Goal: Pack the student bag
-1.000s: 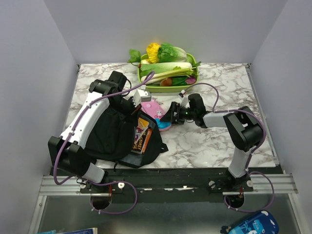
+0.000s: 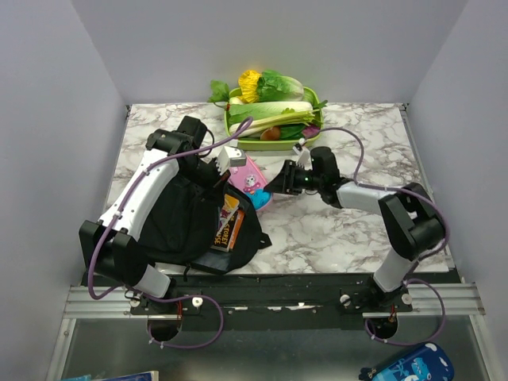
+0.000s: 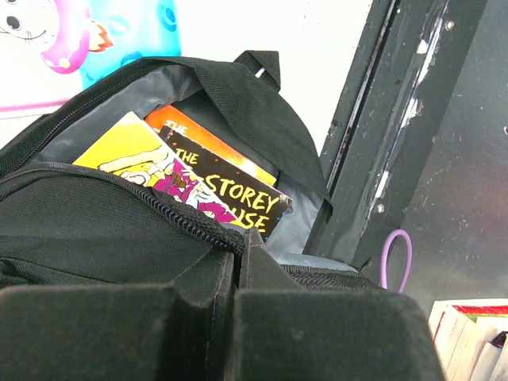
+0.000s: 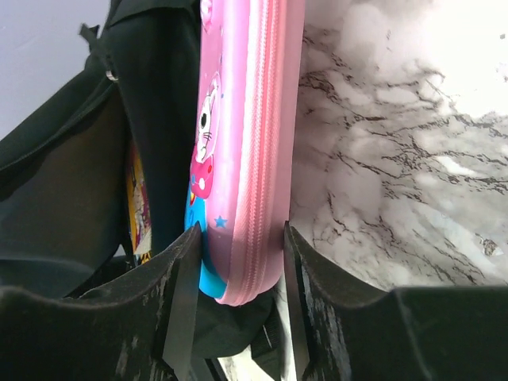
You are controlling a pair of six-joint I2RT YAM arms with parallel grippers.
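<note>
A black bag lies open at the front left of the marble table, holding books with yellow, orange and black covers. My left gripper is shut on the bag's zippered edge. The pink pencil case, with a cartoon animal and a blue end, is beside the bag's right edge. My right gripper is around the case's near end, a finger on either side; whether it grips firmly is hard to tell.
A green basket of vegetables stands at the back. The table's right part is clear. A blue patterned item lies beyond the front edge at bottom right.
The right arm has shifted slightly to the right, and the pink case appears slightly raised or tilted at its near end. The left arm and bag are nearly unchanged.
</note>
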